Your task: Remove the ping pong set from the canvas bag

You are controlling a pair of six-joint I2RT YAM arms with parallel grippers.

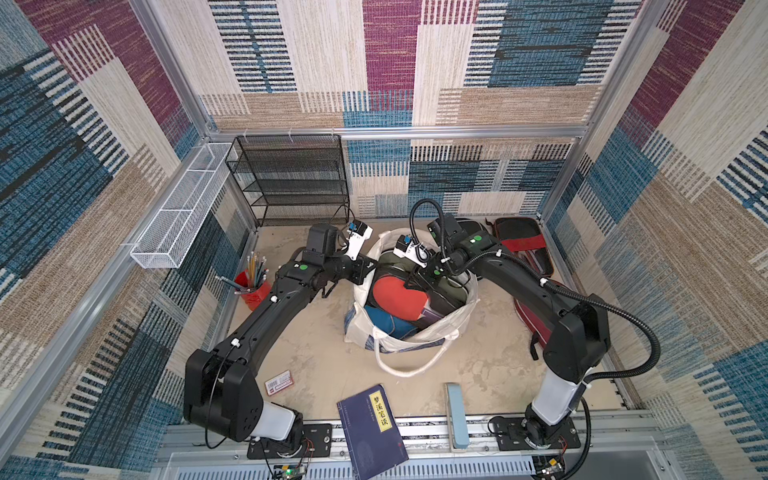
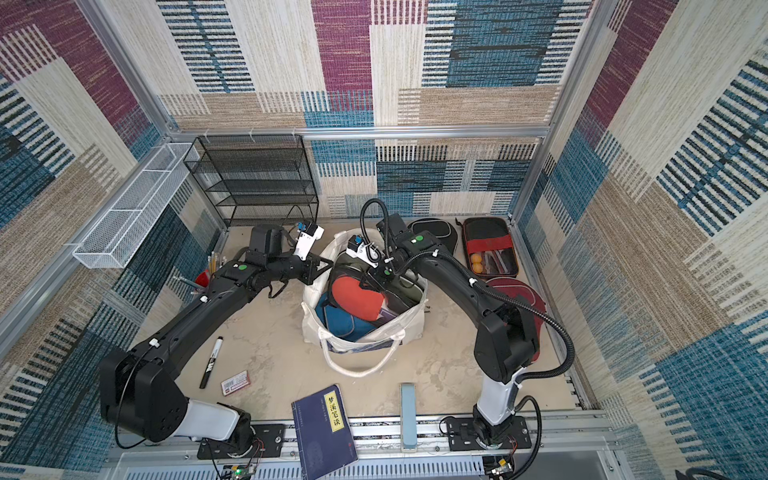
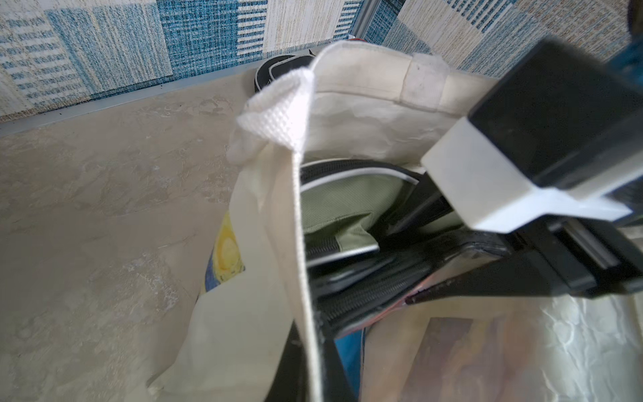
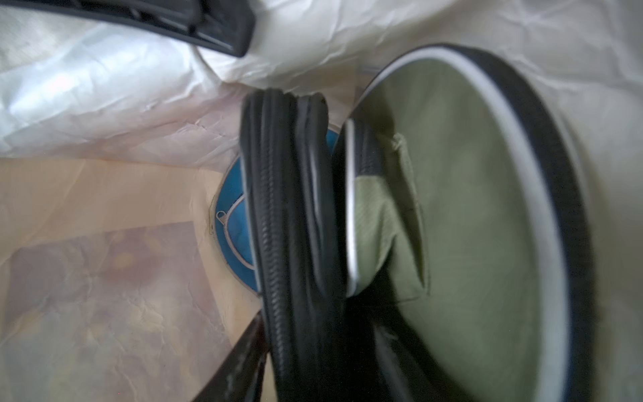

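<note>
The cream canvas bag point(image 1: 408, 344) holds a red and black case point(image 1: 397, 296), an olive case point(image 4: 455, 201) and a blue case point(image 1: 388, 324). My left gripper is at the bag's left rim, shut, with the white edge of the canvas running between or in front of its fingers. My right gripper is down inside the bag, its blurred fingers either side of a black zipped case edge point(image 4: 288, 221); whether it grips it I cannot tell.
Red-black cases point(image 2: 486, 244) lie at right. A wire shelf point(image 1: 288, 176) stands at back left, a pen cup point(image 1: 254, 292) at left. A book point(image 1: 372, 432) and long blue box point(image 1: 456, 416) lie at the front.
</note>
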